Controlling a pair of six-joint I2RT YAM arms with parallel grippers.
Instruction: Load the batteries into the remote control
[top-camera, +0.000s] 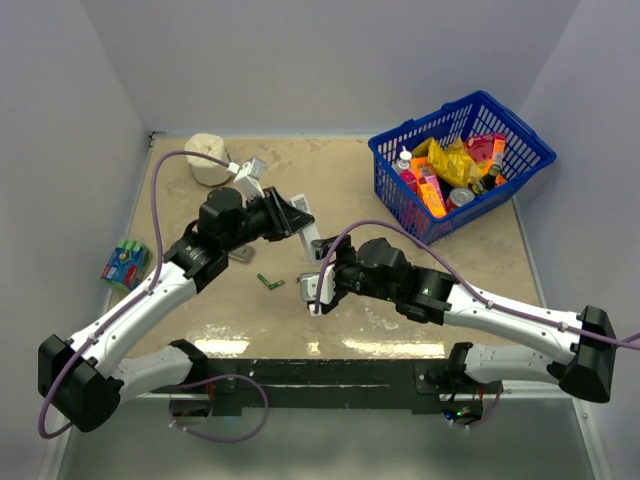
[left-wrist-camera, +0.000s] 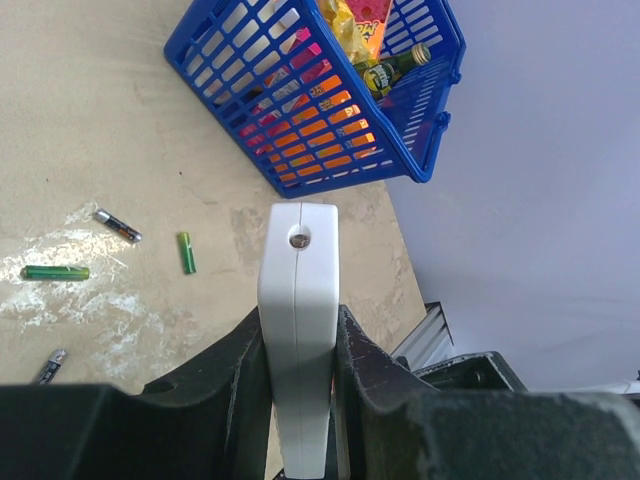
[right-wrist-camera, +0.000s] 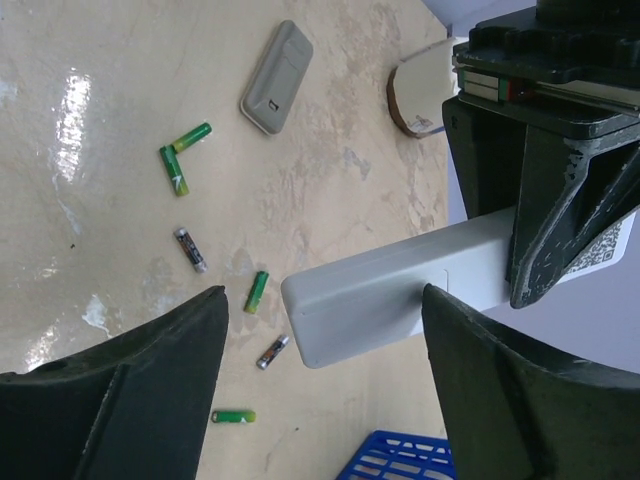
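Observation:
My left gripper is shut on the white remote (left-wrist-camera: 298, 270), held raised over the table in the middle of the top view. My right gripper is at the remote's free end, fingers part open, with the end (right-wrist-camera: 355, 320) between or just beyond them; contact is unclear. Below lie several batteries, green ones (right-wrist-camera: 173, 170) and dark silver-tipped ones (right-wrist-camera: 190, 250). A flat grey piece (right-wrist-camera: 275, 78), possibly a cover, lies further off.
A blue basket of groceries (top-camera: 460, 220) stands at the back right, a white roll (top-camera: 207, 160) at the back left, and a colourful pack (top-camera: 125, 265) at the left edge.

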